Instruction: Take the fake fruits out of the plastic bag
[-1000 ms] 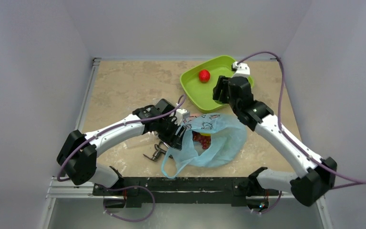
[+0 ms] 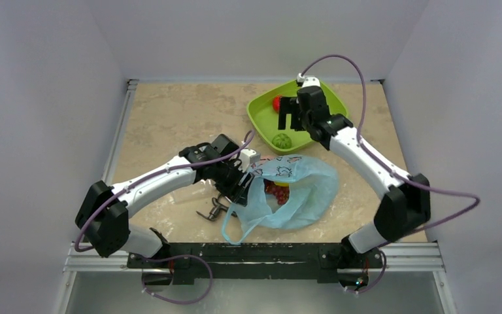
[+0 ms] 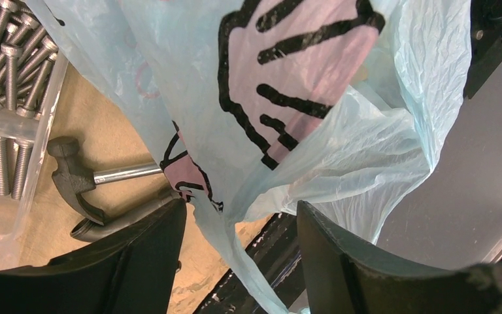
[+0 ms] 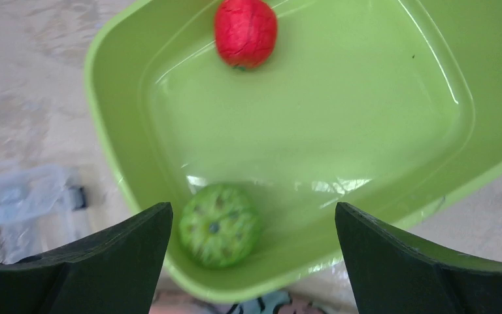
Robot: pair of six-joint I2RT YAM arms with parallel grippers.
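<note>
The light-blue plastic bag (image 2: 317,183) lies at the front centre, its mouth toward the front, with red grapes (image 2: 277,193) and a bit of something yellow inside. At the bag's left side is my left gripper (image 2: 240,188); its fingers stand apart, and a gathered strip of the bag (image 3: 230,226) runs between them. My right gripper (image 2: 287,114) is over the green bin (image 2: 260,119), open and empty. Inside the bin, a green ribbed fruit (image 4: 220,226) rests near the front left corner and a red fruit (image 4: 246,33) toward the back.
A hammer (image 3: 78,173) and a clear box of bolts (image 3: 39,140) lie left of the bag, close to the left gripper. Bare table (image 2: 183,118) spreads across the back left.
My right gripper has moved left over the bin from its right side. The green fruit, earlier at that gripper, now lies free in the bin. The left arm and bag look almost unchanged.
</note>
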